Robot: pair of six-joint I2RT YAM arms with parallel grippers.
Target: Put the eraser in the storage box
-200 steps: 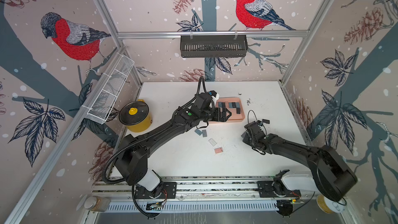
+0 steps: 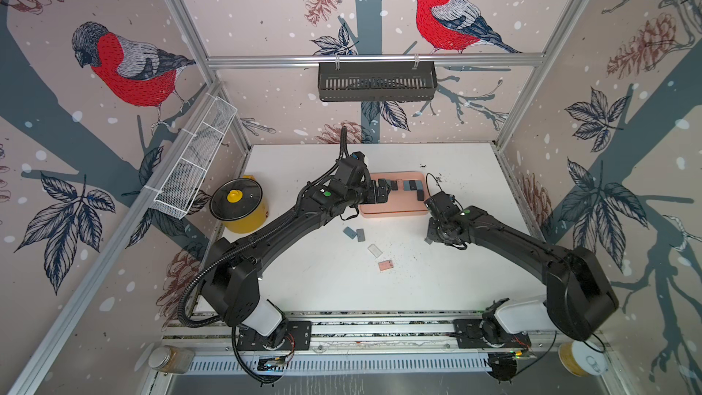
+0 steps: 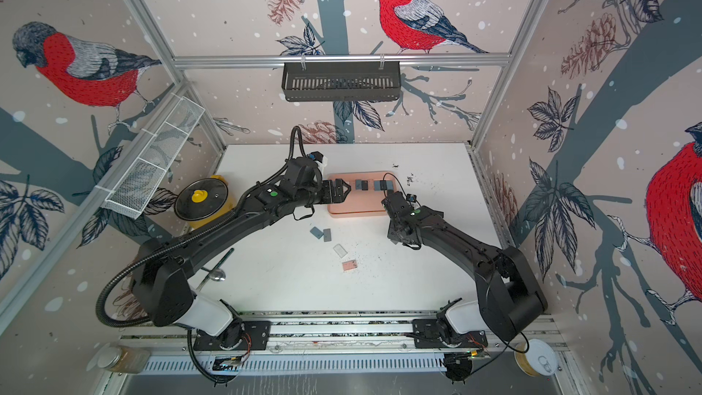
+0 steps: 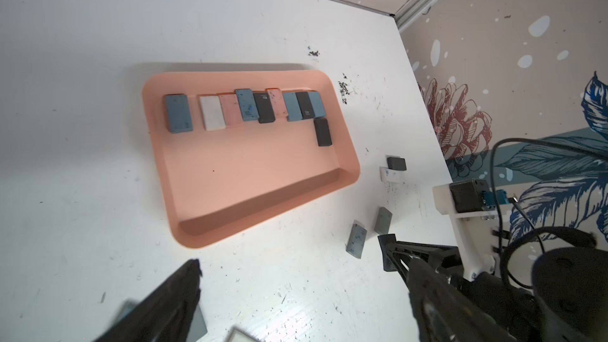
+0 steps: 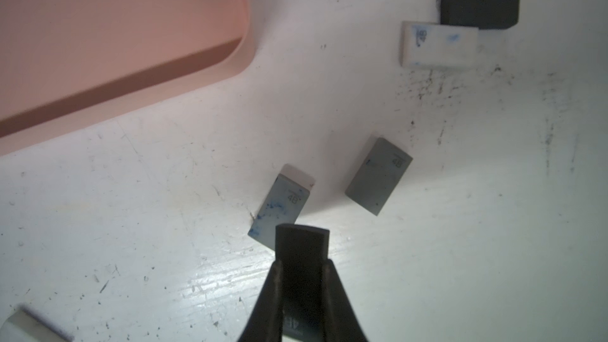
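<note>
A pink storage box (image 4: 247,158) holds a row of blue, white, pink and black erasers along its far side. My right gripper is shut on a black eraser (image 5: 301,247), above the table in front of the box's near right corner. Two grey erasers (image 5: 378,176) lie below it, with a white eraser (image 5: 439,45) and a black one beside the box. My left gripper stands open, high at the box's left, nothing seen between its blurred fingers. More loose erasers (image 2: 385,265) lie at front centre.
A yellow pot (image 2: 248,215) with a lid stands at the left. A wire rack (image 2: 197,150) is on the left wall and a dark basket (image 2: 376,82) hangs at the back. The box's front half is clear.
The right arm has risen and moved toward the back, nearer the box. The left arm has shifted slightly toward the back and to the left.
</note>
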